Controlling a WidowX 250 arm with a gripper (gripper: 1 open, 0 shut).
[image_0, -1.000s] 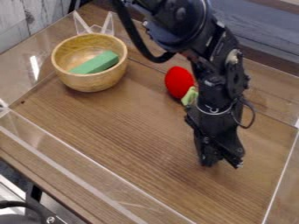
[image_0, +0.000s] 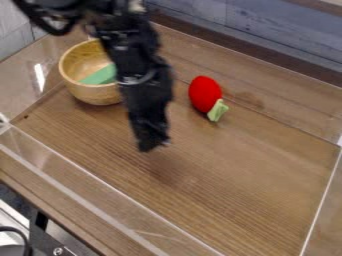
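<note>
My gripper (image_0: 150, 140), dark and blurred by motion, hangs over the middle-left of the wooden table; whether its fingers are open or shut is unclear. Behind and left of it a tan bowl (image_0: 94, 90) holds a green block (image_0: 98, 74), partly hidden by the arm. To the right of the gripper lies a red object (image_0: 205, 92), with a pale green item (image_0: 218, 110) beside its lower right.
The front and right of the table are bare. A blue-grey wall (image_0: 281, 35) runs along the back right, and a black cable (image_0: 11, 238) shows at the lower left corner.
My arm and gripper have swept from the right side of the table leftward, now standing near the bowl and uncovering the pale green item. The objects appear in the same places.
</note>
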